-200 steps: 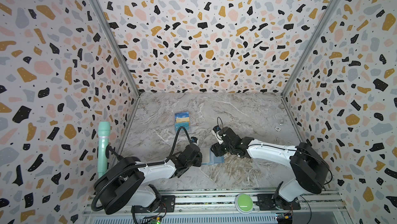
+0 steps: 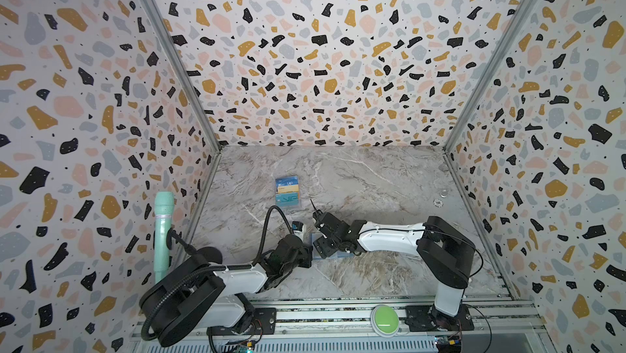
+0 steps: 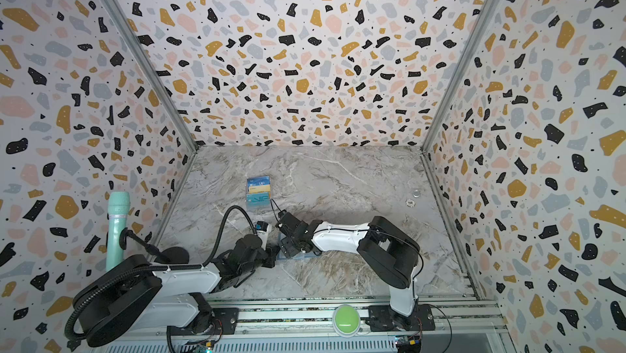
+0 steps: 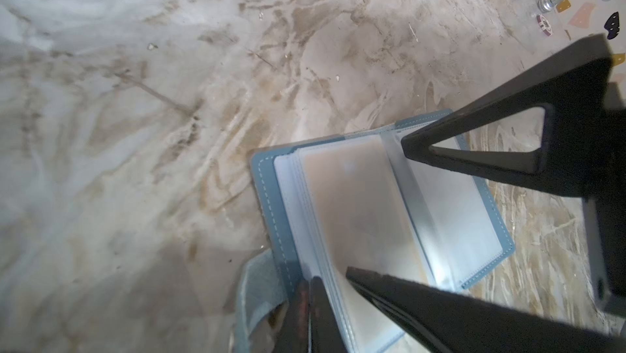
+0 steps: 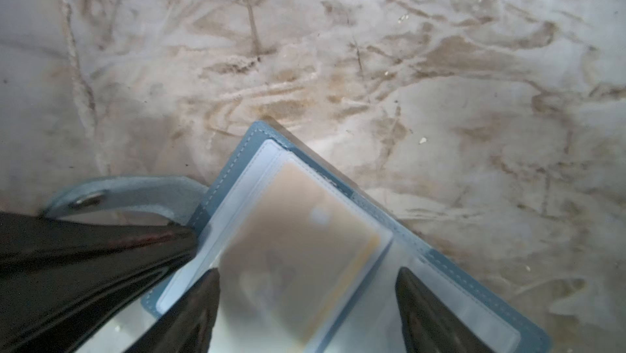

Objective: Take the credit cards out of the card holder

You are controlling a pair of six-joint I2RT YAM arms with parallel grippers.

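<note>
The blue card holder [image 4: 267, 183] lies spread open on the table, its clear sleeves [image 5: 280, 242] facing up. A pale, beige-looking insert shows through one sleeve; whether it is a card, I cannot tell. My left gripper is shut at the holder's left edge, beside the strap [image 5: 124, 190], with nothing visible between its fingers. Over the sleeves, my right gripper stands open, one finger on either side of the beige insert's right edge. Both arms largely cover the holder in the top views.
Behind the arms, several blue and yellow cards [image 2: 287, 190] lie in a stack or tray. A small metal item [image 2: 438, 203] sits far right. A mint-green upright object [image 2: 163, 235] stands at the left. The table's back and right are mostly clear.
My right gripper has moved left across the holder, closing in on the left gripper. The left gripper has shifted slightly left and toward the front. The holder and the coloured cards stay in place.
</note>
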